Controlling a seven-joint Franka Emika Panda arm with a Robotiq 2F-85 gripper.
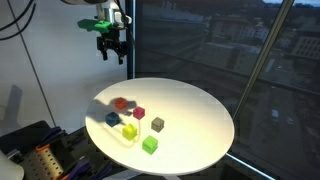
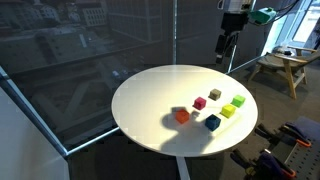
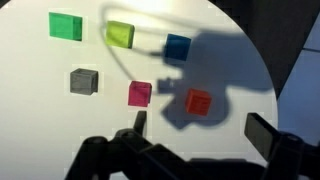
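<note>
My gripper hangs high above the far left part of the white table, its fingers wide apart and empty. In the wrist view its two fingers frame the lower part of the picture, with bare tabletop between them. A red cube lies ahead of the gap, and a magenta cube is to its left. Farther up are a blue cube, a yellow cube and a green cube. A grey-brown cube sits at the left. All the cubes stand apart from one another.
The oval white table is clear on its right side in exterior view 1. A chair stands on the floor behind the arm. The gripper's shadow falls around the red and blue cubes.
</note>
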